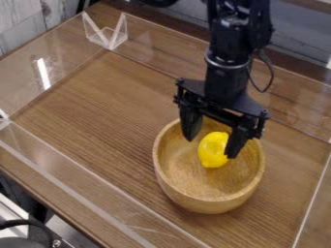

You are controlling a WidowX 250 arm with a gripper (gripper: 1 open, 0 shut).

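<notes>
A black gripper (211, 134) hangs from the arm, its two fingers spread open and lowered over a yellow object (218, 149) in a round wooden bowl (181, 190). One finger is at the bowl's back left, the other at the right side of the yellow object. Whether either touches it I cannot tell.
Wooden table (77, 126) around the bowl, clear to the left. A small clear wire-like stand (104, 31) is at the back left. A dark cable curves at the bottom left corner.
</notes>
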